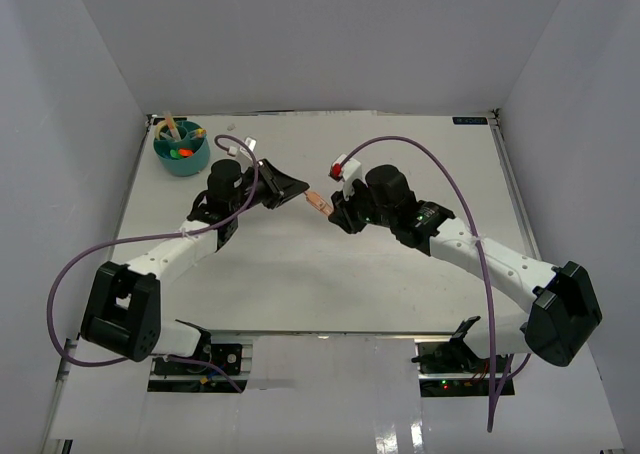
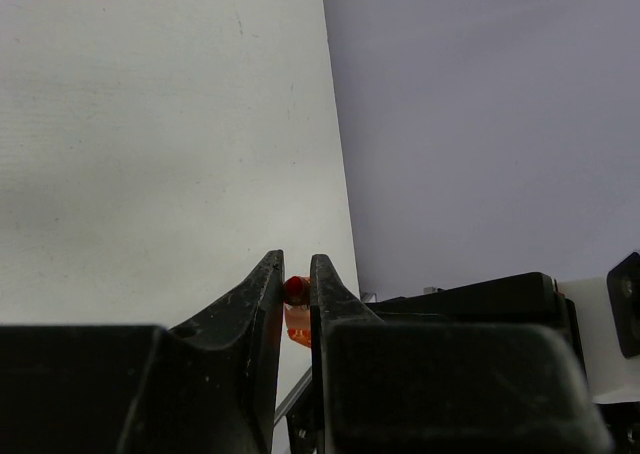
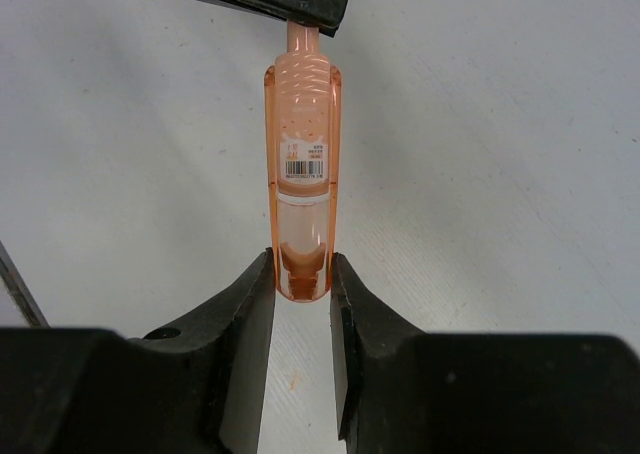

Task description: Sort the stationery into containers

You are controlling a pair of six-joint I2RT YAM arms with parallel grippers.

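Observation:
An orange, translucent stationery item with a barcode label point(image 3: 302, 159) hangs between my two grippers above the middle of the table. My left gripper point(image 1: 303, 191) is shut on its narrow end; in the left wrist view its fingertips point(image 2: 297, 286) close round it. My right gripper point(image 1: 336, 214) is shut on the other, wider end, its fingertips point(image 3: 303, 269) pressed to both sides in the right wrist view. At the back left of the table stands a teal round container point(image 1: 182, 166) with several coloured items in its compartments.
The white table point(image 1: 290, 284) is clear below and around the grippers. Pale walls point(image 1: 328, 34) bound it at the back and both sides. Purple cables point(image 1: 470, 214) loop over both arms.

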